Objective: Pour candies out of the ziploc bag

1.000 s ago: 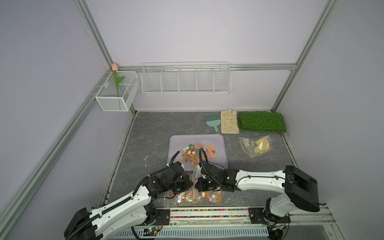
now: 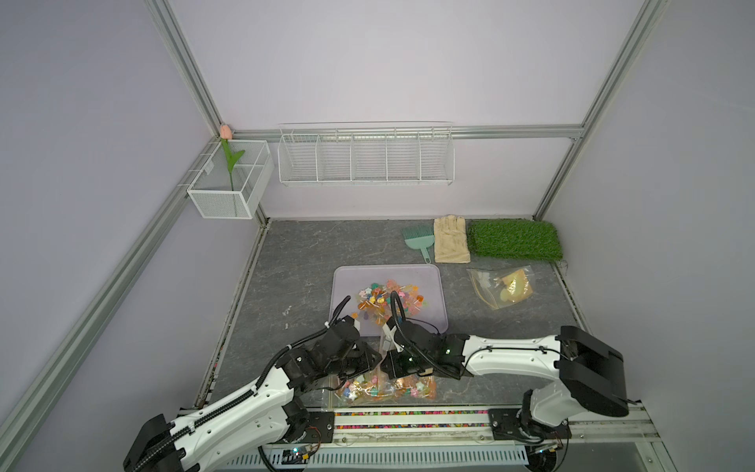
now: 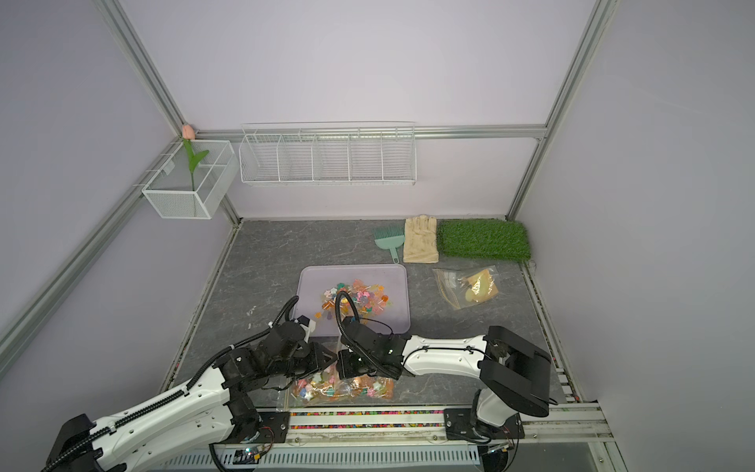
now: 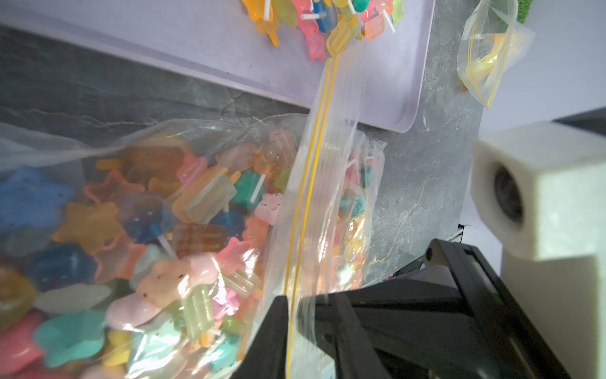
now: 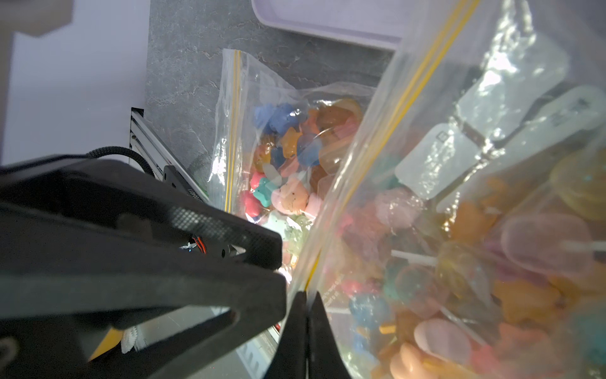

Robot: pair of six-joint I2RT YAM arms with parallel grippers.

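A clear ziploc bag [image 4: 309, 164] of candies lies at the front table edge, its yellow-lined zip edge raised. In the right wrist view, a second yellow zip line [image 5: 231, 139] runs along candy-filled plastic at the left; whether this is another bag I cannot tell. My left gripper is open, with the raised edge running between its fingers. Facing it closely, my right gripper is shut at that edge, the thin film entering its fingertips. Loose candies [image 2: 391, 300] sit in the lilac tray [image 2: 346, 279] behind the grippers.
A small bag with yellow pieces [image 2: 515, 285] lies right of the tray. Farther back are a green dustpan [image 2: 419, 237], gloves [image 2: 450, 240] and a grass mat [image 2: 513, 239]. The table left of the tray is clear.
My right gripper has shifted slightly left, closer to the left one, and the raised bag edge is more covered. The left arm has barely moved.
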